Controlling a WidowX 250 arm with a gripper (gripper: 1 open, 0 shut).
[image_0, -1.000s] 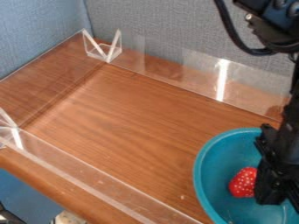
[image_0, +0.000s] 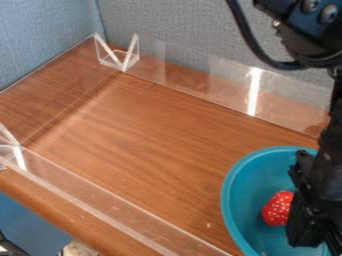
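A teal bowl (image_0: 243, 208) sits at the right front of the wooden surface, cut off by the frame's edge. Inside it lies a red object with white speckles (image_0: 277, 208), like a strawberry. My black gripper (image_0: 307, 225) is down over the bowl's right part, just right of the red object. Its fingers are dark and partly out of frame, and whether anything is between them cannot be made out.
The wooden surface (image_0: 147, 130) is clear left of the bowl. Low clear panels border it at the back and front left, with upright clear corner pieces. Grey padded walls stand behind.
The gripper and arm have shifted slightly within the right side over the bowl. The bowl and red object look essentially unmoved.
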